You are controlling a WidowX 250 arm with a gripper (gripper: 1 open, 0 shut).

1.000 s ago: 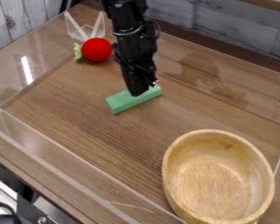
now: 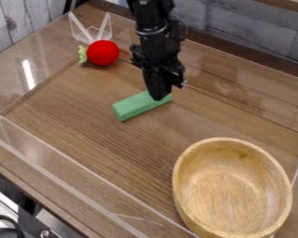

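Observation:
My black gripper (image 2: pixel 164 84) hangs from the top centre over the back of a green bar (image 2: pixel 141 107), which lies diagonally on the wooden table (image 2: pixel 77 158). The fingers look shut with nothing visible between them; whether they touch the bar cannot be told.
A red ball (image 2: pixel 101 53) sits at the back left, beside a small white wire-like object (image 2: pixel 93 28). A large tan bowl (image 2: pixel 233 191) fills the front right. The table's left, front middle and back right are clear.
The gripper has moved to the right and slightly up over the last second. The green bar lies where it was.

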